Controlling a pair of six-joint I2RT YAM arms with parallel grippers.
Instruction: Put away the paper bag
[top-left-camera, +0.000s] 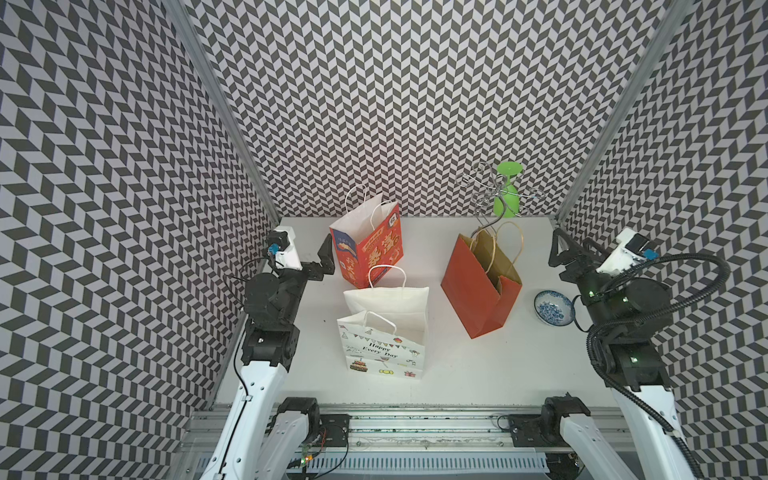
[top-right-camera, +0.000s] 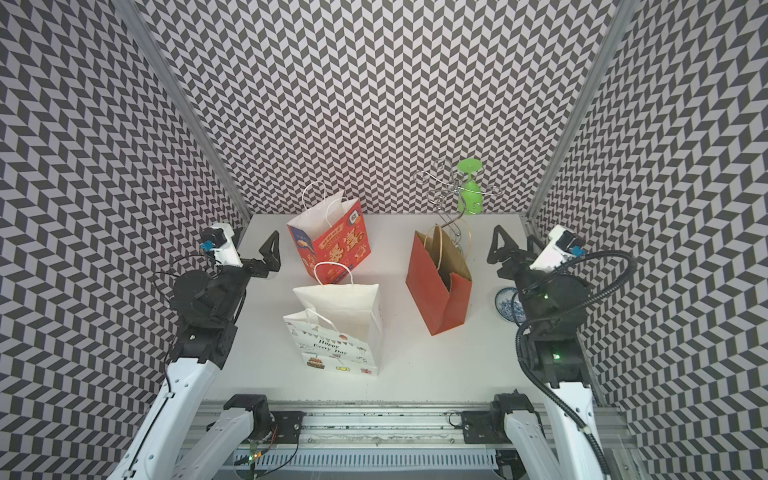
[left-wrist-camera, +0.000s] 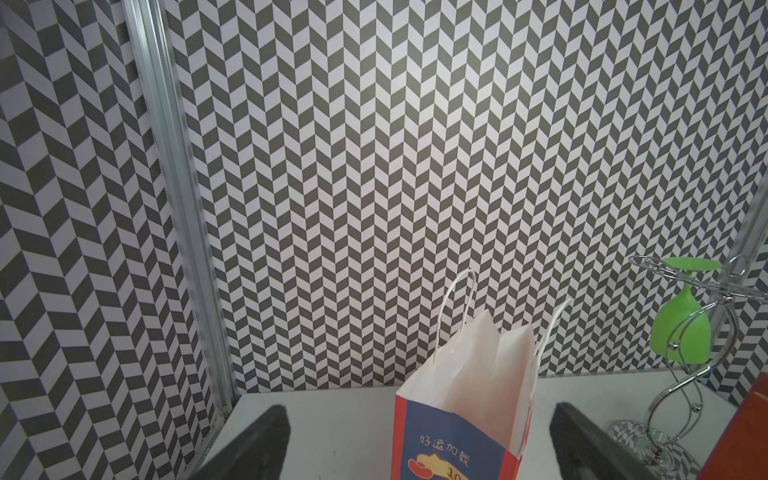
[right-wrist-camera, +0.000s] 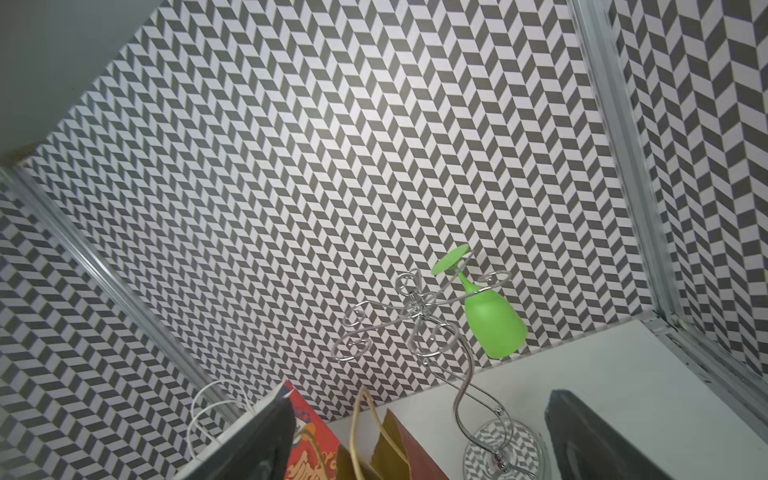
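Three paper bags stand upright and open on the table. A red bag with a printed design (top-left-camera: 374, 246) is at the back left. In front of it stands a white "Happy Every Day" bag (top-left-camera: 382, 353). A plain red-brown bag (top-left-camera: 477, 289) with tan handles is right of centre. My left gripper (top-right-camera: 273, 250) hangs open at the left, short of the printed red bag. On the right side, my right gripper (top-right-camera: 493, 244) is spread apart, right of the plain bag. Neither gripper touches a bag, and both wrist views show empty space between the blurred fingers.
At the back right is a metal rack (right-wrist-camera: 420, 308) with an upside-down green goblet (right-wrist-camera: 494, 320). A blue-and-white dish (top-left-camera: 553, 308) lies near the right arm. The front right of the table is bare.
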